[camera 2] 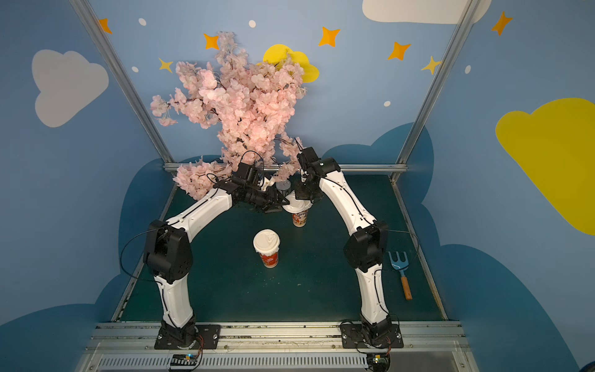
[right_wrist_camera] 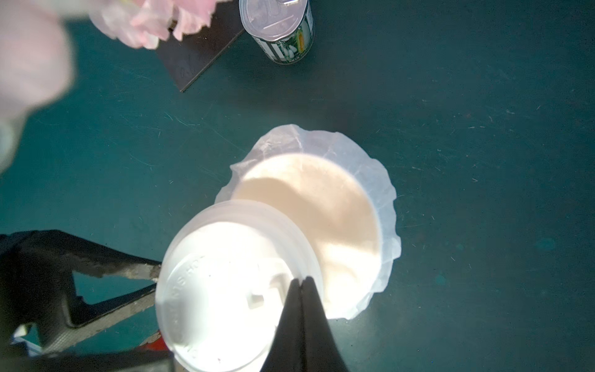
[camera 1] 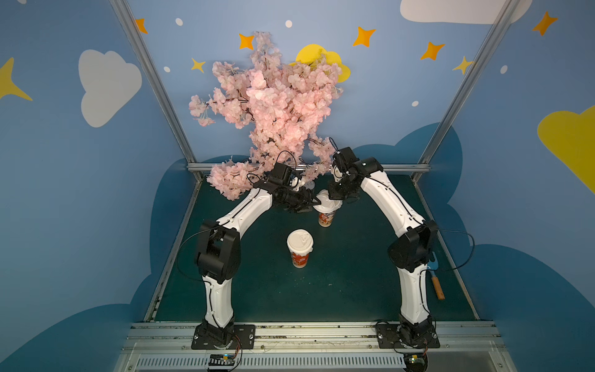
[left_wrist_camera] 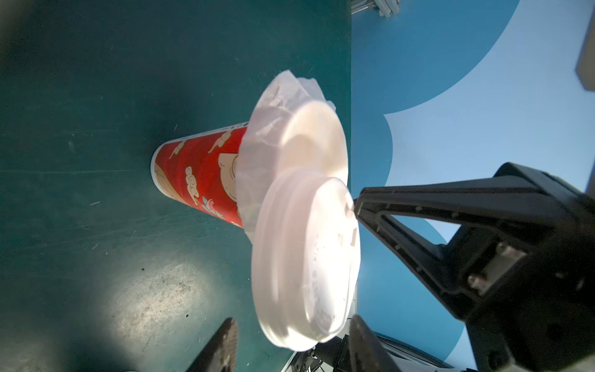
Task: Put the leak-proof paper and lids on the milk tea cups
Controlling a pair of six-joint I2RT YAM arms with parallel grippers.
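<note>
A red cup (left_wrist_camera: pixel 192 173) at the back carries white paper (right_wrist_camera: pixel 328 223) draped over its top. A white lid (left_wrist_camera: pixel 303 260) sits tilted over part of that paper, between the two grippers. My left gripper has its blurred fingertips apart at either side of the lid's lower part; contact is unclear. My right gripper is shut, its tips at the lid's edge, nothing visible between them. A second cup (camera 1: pixel 300 254), nearer the front, has a white lid on it with paper round its rim.
A can (right_wrist_camera: pixel 279 31) stands behind the back cup, beside pink blossom branches (camera 1: pixel 279 105). A blue fork with a wooden handle (camera 2: pixel 403 276) lies at the right. The table's front is mostly clear.
</note>
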